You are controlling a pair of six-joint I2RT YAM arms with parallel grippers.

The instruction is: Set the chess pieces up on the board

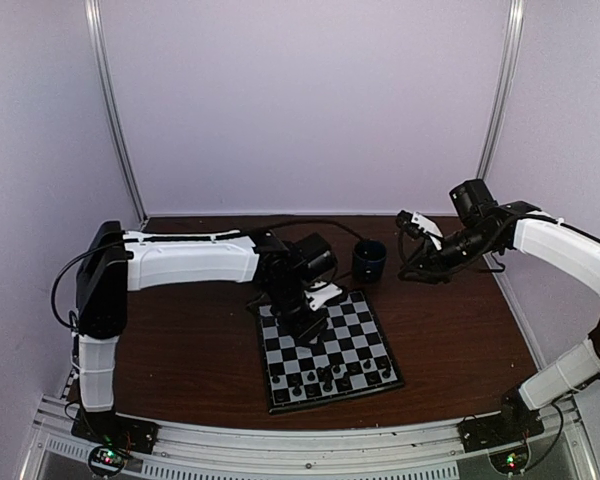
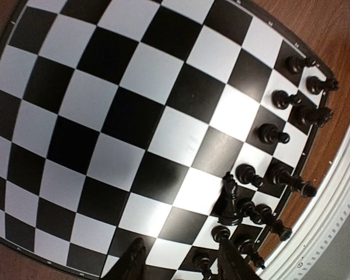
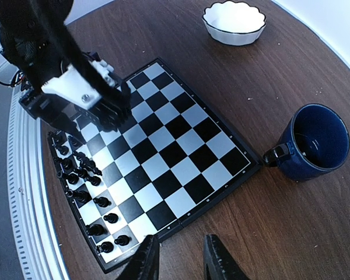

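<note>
The checkered board (image 1: 352, 333) lies mid-table, with black chess pieces gathered along its near edge. Most stand upright, among them a pawn (image 2: 272, 135) and a tall piece (image 2: 290, 179). One black piece (image 2: 228, 201) lies on its side among the pawns; whether it touches them I cannot tell. Over the board hangs my left gripper, spread open and empty, with the toppled piece ahead of its fingers in the left wrist view. My right gripper is also open and empty, held off the board's right side.
A blue mug (image 3: 310, 146) stands by the board's far right corner, its handle close to the frame. Beyond it is a white scalloped bowl (image 3: 234, 24), hidden in the top view. Bare table (image 1: 450, 340) extends right of the board.
</note>
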